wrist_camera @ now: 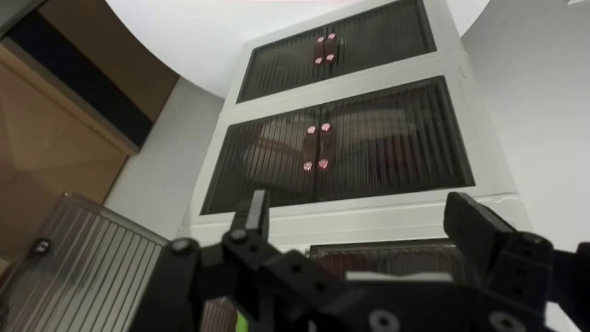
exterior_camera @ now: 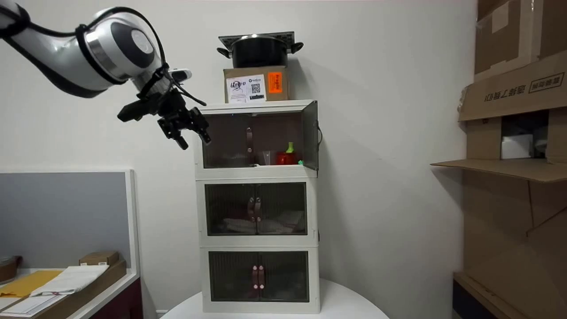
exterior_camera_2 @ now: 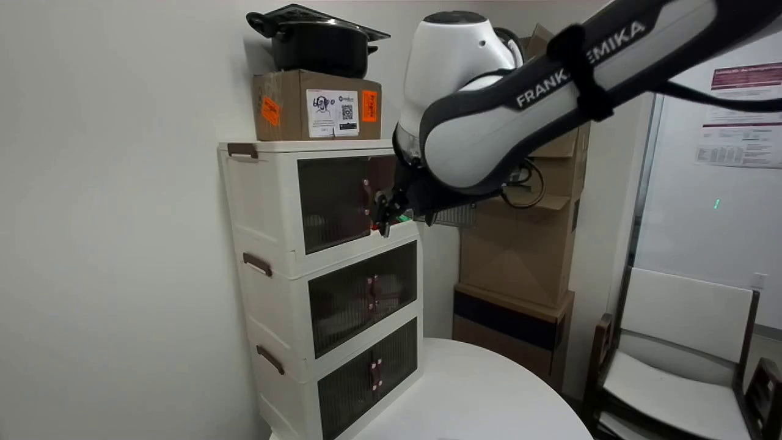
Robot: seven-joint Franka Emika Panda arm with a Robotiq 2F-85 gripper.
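Note:
A white cabinet (exterior_camera: pixel 259 242) of three stacked units stands on a round white table (exterior_camera: pixel 345 300). On the top unit the right door (exterior_camera: pixel 310 135) is swung open and the left door (exterior_camera: pixel 226 139) is closed. Inside the open half sit a red object with a green top (exterior_camera: pixel 286 157) and a clear cup (exterior_camera: pixel 266 157). My gripper (exterior_camera: pixel 195 144) is in the air at the level of the top unit, fingers apart and empty. In the wrist view the two fingers (wrist_camera: pixel 257 216) stand wide apart, facing the cabinet front. The middle doors (wrist_camera: pixel 343 146) and bottom doors are closed.
A cardboard box (exterior_camera: pixel 256 84) with a black pot (exterior_camera: pixel 260 51) rests on top of the cabinet. Large cardboard boxes (exterior_camera: pixel 510 223) fill the right side. A chair (exterior_camera_2: pixel 678 355) stands beyond the table, whose visible top is bare.

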